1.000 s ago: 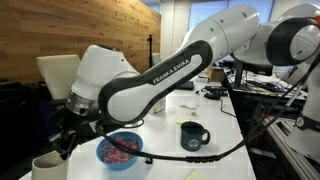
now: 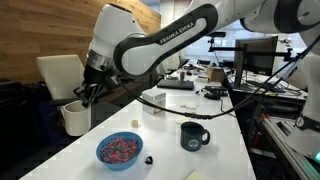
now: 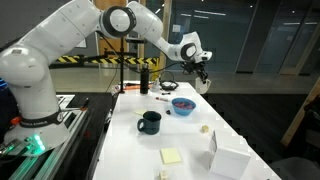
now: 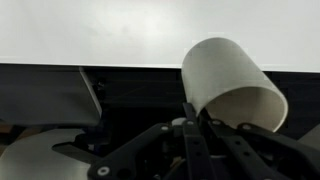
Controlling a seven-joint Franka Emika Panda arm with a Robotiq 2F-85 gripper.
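Note:
A white cup (image 2: 76, 118) hangs tilted from my gripper (image 2: 87, 99), above the left side of the table and to the upper left of the blue bowl (image 2: 104, 153). In the wrist view the gripper is shut on the cup's rim, and the open mouth of the cup (image 4: 222, 72) faces the lower right. Multicoloured pieces (image 2: 120, 150) fill the bowl; they also show in the bowl (image 3: 183, 109) in exterior view 2. The inside of the cup is only partly visible.
A dark mug (image 2: 192, 136) stands right of the bowl, and a small dark item (image 2: 149, 160) lies between them. A white box (image 3: 228, 158) and a yellow note (image 3: 171, 156) are on the table. A chair (image 2: 62, 76) stands behind the table's edge.
In exterior view 1 the cup has risen from low at the left and shifted right, still in my gripper. The bowl and mug have stayed in place.

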